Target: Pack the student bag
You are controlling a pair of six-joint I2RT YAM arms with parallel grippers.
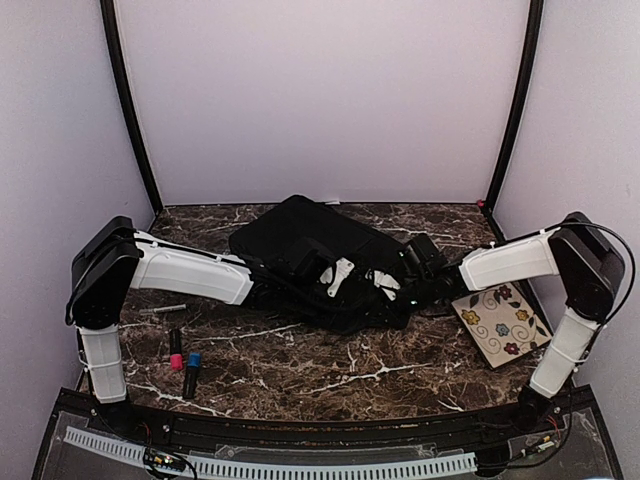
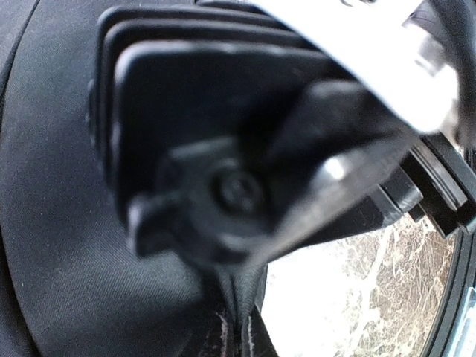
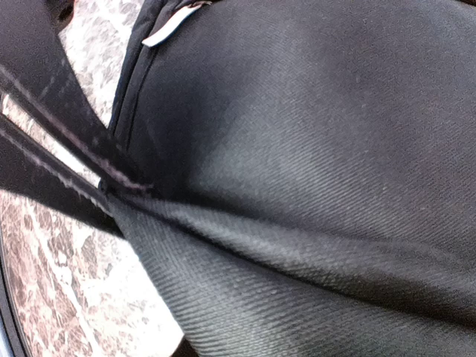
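Observation:
The black bag lies at the back middle of the marble table, with both grippers low over its front. My left gripper is shut on the bag's dark fabric, my right gripper's body filling the upper left wrist view. My right gripper is shut at the bag's edge, where a fold of fabric runs out from my left gripper's fingertips. A pale zipper pull shows on the bag above it.
A flowered board lies at the right. Two dark markers with pink and blue caps and a slim pale item lie at the front left. The front middle of the table is clear.

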